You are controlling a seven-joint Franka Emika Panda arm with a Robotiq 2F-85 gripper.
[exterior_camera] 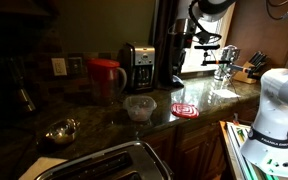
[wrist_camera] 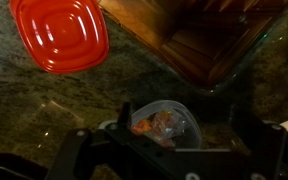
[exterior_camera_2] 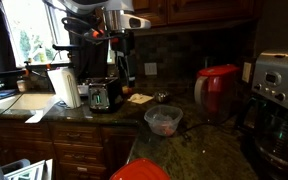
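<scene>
My gripper stands open, its two dark fingers wide apart at the bottom of the wrist view. A clear plastic bowl [wrist_camera: 171,122] shows below and between them, with some orange and pale items inside. In both exterior views the gripper hangs well above the counter, apart from everything on it. The same bowl [exterior_camera: 139,107] rests on the dark counter in front of the coffee maker. A red lid [exterior_camera: 185,110] lies flat on the counter to the bowl's right, and the red lid [wrist_camera: 64,32] is at the wrist view's upper left.
Behind the bowl stand a red pitcher [exterior_camera: 106,80] and a metal coffee maker [exterior_camera: 141,68]. A small metal bowl [exterior_camera: 61,131] is at the left of the first exterior view, on the counter. A coffee maker [exterior_camera_2: 276,100] fills the right of the second exterior view.
</scene>
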